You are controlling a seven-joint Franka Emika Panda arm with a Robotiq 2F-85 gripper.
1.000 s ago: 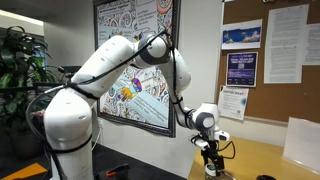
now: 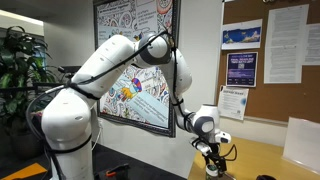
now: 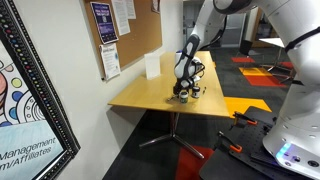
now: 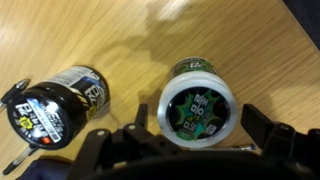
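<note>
In the wrist view, a small round container (image 4: 197, 109) with a whitish rim and a dark, green-printed top stands on the wooden table (image 4: 130, 35). My open gripper is over it, its dark fingers (image 4: 131, 145) on either side of the container; whether they touch it cannot be told. Left of it a black-capped jar (image 4: 55, 108) with a yellow and white label lies tilted or leans away from view. In the second exterior view the gripper (image 3: 184, 92) is low over the table, where small dark objects crowd together and are hard to separate.
A white box-like object (image 3: 152, 65) stands against the wall at the table's back. A round dark item (image 2: 266, 177) lies near the front edge in the first exterior view. The table's left half (image 3: 140, 95) is clear.
The gripper is only slightly lower over the table in the first exterior view now than about a second ago. The rest of the scene looks the same.
</note>
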